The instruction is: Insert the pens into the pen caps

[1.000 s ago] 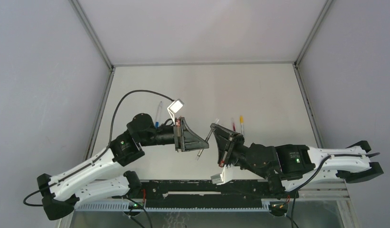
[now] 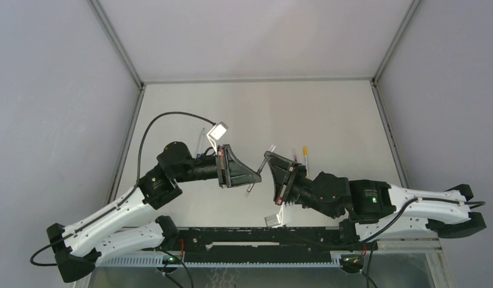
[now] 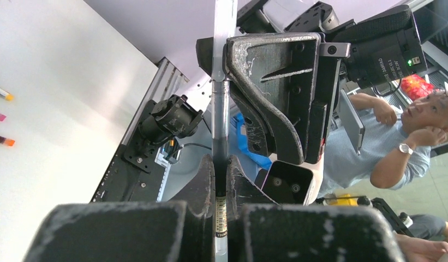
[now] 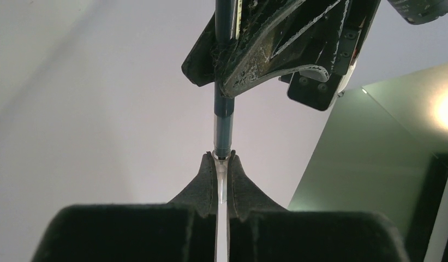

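My left gripper is shut on a slim pen (image 3: pixel 220 131) with a dark barrel and a label. My right gripper is shut at the other end, where a clear section, apparently a cap (image 3: pixel 224 30), sits between its fingertips. The pen and clear section are in line; whether the cap is fully seated I cannot tell. In the top view both grippers face each other over the middle of the board, the pen slanting between them.
Loose pens lie on the white board (image 2: pixel 244 108): a yellow-ended one (image 2: pixel 305 153), a red one (image 2: pixel 295 157) and a blue one (image 2: pixel 200 141). Walls enclose the board on both sides and at the back.
Both grippers have risen slightly in the top view, toward the back, with the pen between them. The left one has also shifted a little to the left.
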